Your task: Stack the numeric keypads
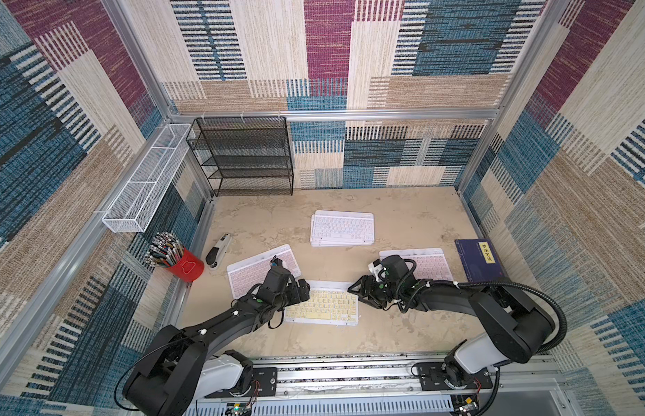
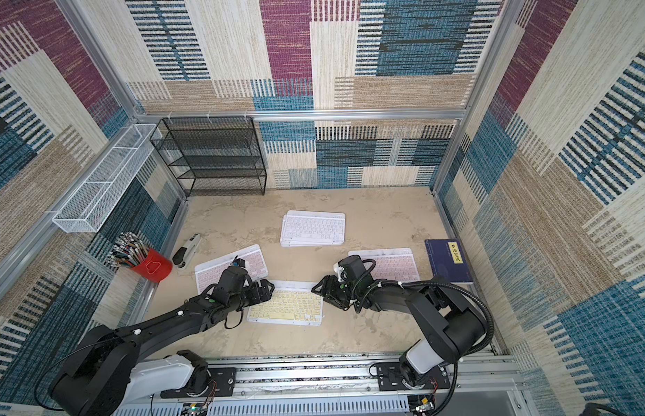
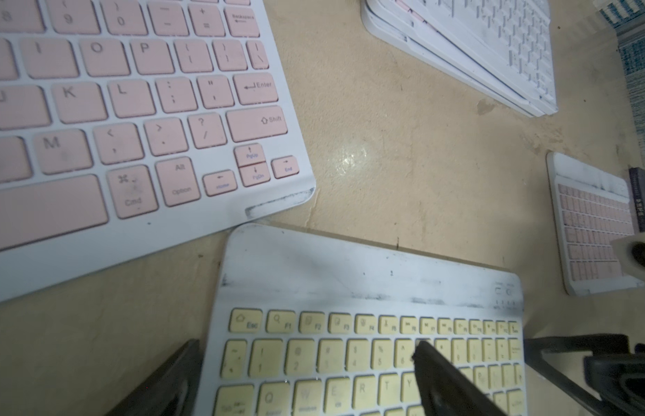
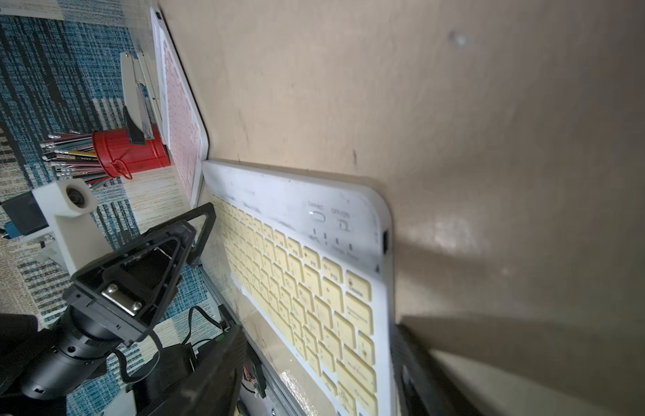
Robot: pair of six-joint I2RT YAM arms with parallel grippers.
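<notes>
A yellow-keyed white keyboard (image 1: 322,305) lies front centre. My left gripper stands open over its left end, one finger at each side of the corner area. My right gripper is part open at its right end, one finger along the outer edge and one over the keys; whether it grips cannot be seen. White keyboards (image 1: 341,227) lie stacked at the back centre. Pink-keyed keyboards lie at left (image 3: 79,104) and at right (image 1: 426,263), partly behind the arms.
A red pen cup (image 1: 187,267) and a stapler (image 1: 218,249) stand at the left. A blue book (image 1: 478,263) lies at the right. A black wire rack (image 1: 240,156) stands at the back. Bare table surrounds the stack.
</notes>
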